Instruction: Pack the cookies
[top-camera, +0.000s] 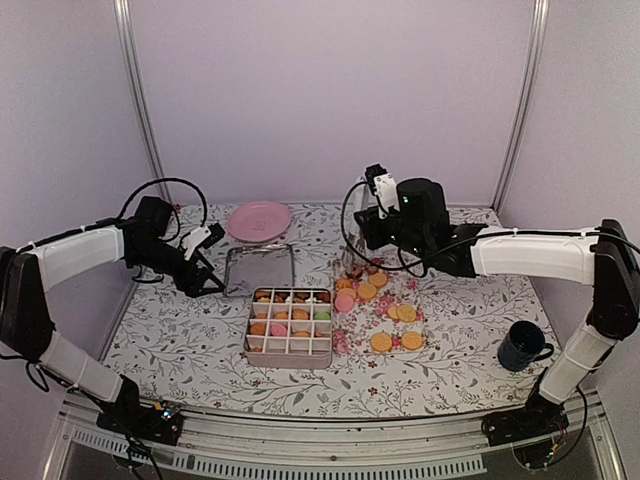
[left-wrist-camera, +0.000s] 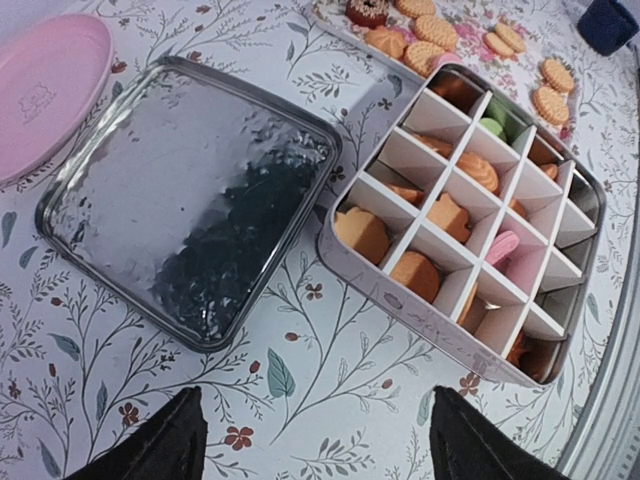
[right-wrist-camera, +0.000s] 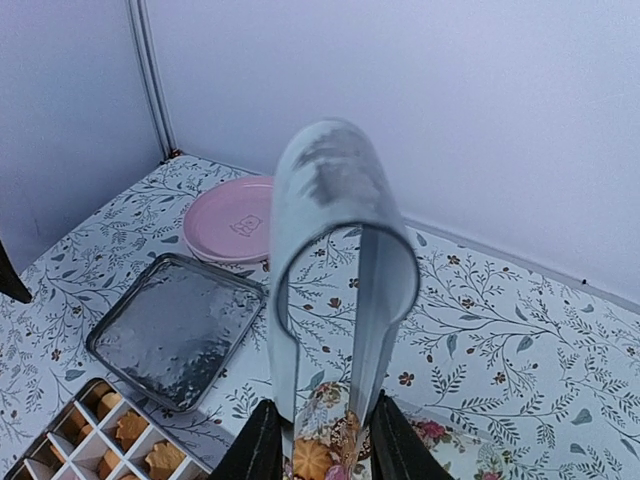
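The compartment box (top-camera: 288, 361) stands at the table's middle front, with several of its cells holding cookies. In the right wrist view, my right gripper is shut on silvery tongs (right-wrist-camera: 338, 170), whose arms point down over the floral tray (right-wrist-camera: 448, 428). An orange-brown cookie (right-wrist-camera: 312, 459) shows between the tong arms; whether they touch it, I cannot tell. Loose cookies (top-camera: 366, 291) lie on that tray, right of the box. My left gripper is open and empty, fingers wide apart over bare tablecloth, left of the box.
A grey metal tray (top-camera: 260, 270) lies behind the box, and a pink plate (top-camera: 259, 221) is farther back. At the right front stands a dark blue mug (top-camera: 521, 346). Bare cloth lies between the cookie tray and the mug.
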